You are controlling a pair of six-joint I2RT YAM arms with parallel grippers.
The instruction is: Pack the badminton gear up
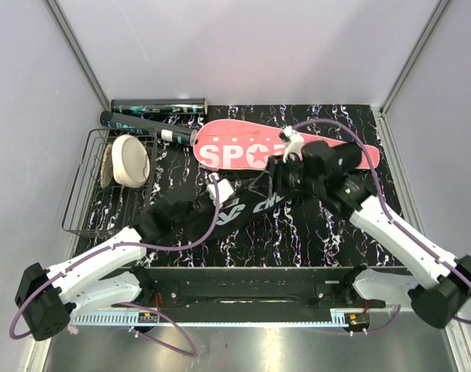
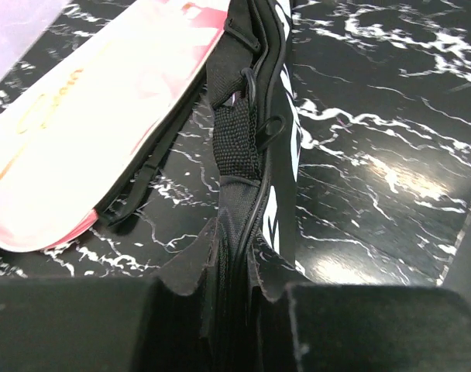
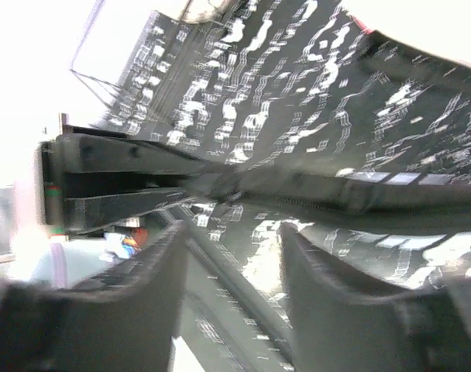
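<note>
The black racket bag with white lettering (image 1: 255, 211) lies raised and bunched at mid-table, partly hidden by both arms. My left gripper (image 1: 207, 211) is at its left end. In the left wrist view, that gripper's fingers are shut on the black bag's zipped edge (image 2: 239, 205), and the bag stretches away from them. Over the bag's middle is my right gripper (image 1: 266, 184); its fingers (image 3: 162, 267) stand apart in the blurred right wrist view, with the taut black bag edge (image 3: 328, 194) beyond their tips. Behind lies the flat pink SPORT racket bag (image 1: 243, 139).
Two dark shuttlecock tubes (image 1: 159, 107) lie at the back left. A wire rack (image 1: 84, 186) on the left holds a round white object (image 1: 130, 161). Marbled table (image 1: 328, 240) lies bare at the front right.
</note>
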